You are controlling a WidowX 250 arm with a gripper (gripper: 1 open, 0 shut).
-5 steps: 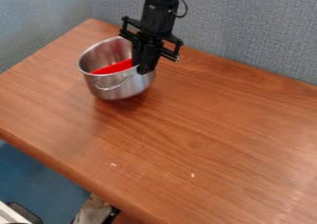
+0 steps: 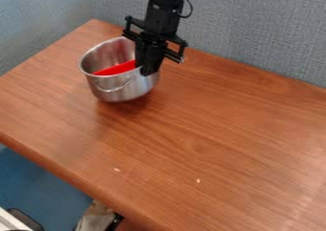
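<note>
A steel pot (image 2: 117, 87) with a wire handle stands on the wooden table (image 2: 204, 149), toward its back left. A red object (image 2: 114, 69) lies inside it, partly hidden by the rim. My black gripper (image 2: 147, 65) reaches down at the pot's right rim, its lower end over or just inside the rim. Whether its fingers are open or shut, or hold anything, I cannot tell.
Grey walls stand behind and to the left of the table. The middle and right of the tabletop are clear apart from small specks. Beyond the front left edge is a blue floor with some objects at the bottom.
</note>
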